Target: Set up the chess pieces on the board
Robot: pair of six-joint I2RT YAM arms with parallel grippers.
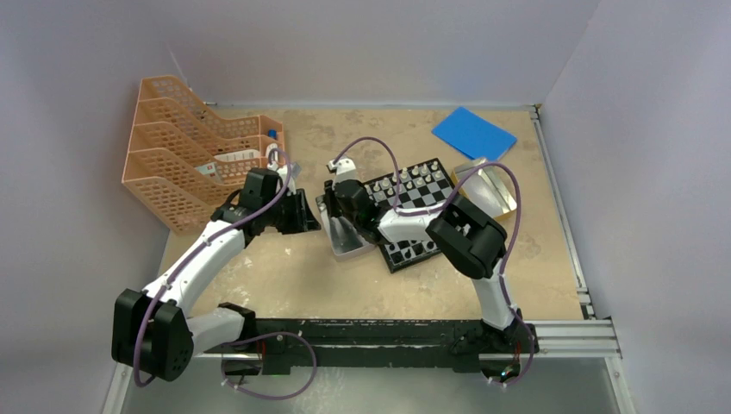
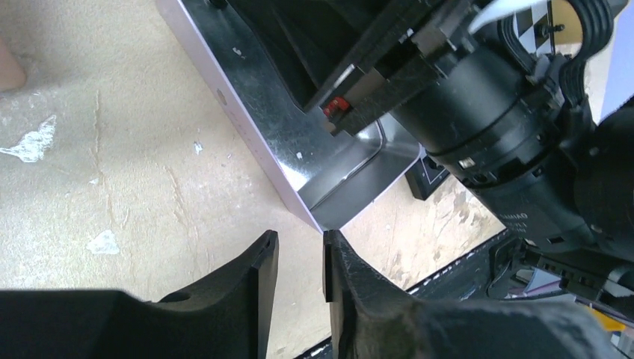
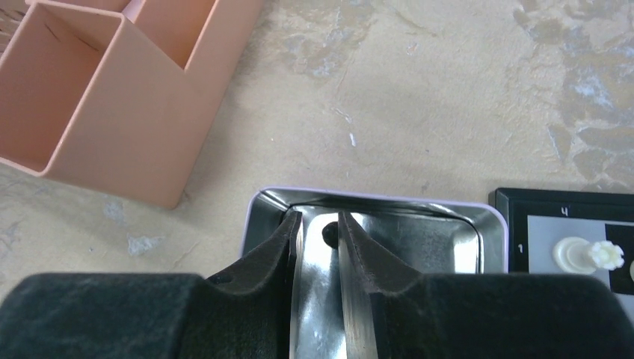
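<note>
The chessboard (image 1: 435, 191) lies right of centre in the top view, white pieces (image 1: 405, 177) along its far side and black pieces (image 1: 408, 253) at its near side. My right gripper hangs over the grey metal tray (image 3: 389, 199) left of the board. A small black chess piece shows between its fingertips, against the right-hand one; a red spot shows there in the left wrist view. Its lower part is hidden. Left of the tray, my left gripper points down, its fingers apart and nothing between them.
An orange compartment organiser (image 1: 168, 164) stands at the back left. A second tray (image 1: 487, 190) is right of the board, and a blue sheet (image 1: 474, 133) lies behind it. The left front of the table is bare. Both grippers are close together around the tray.
</note>
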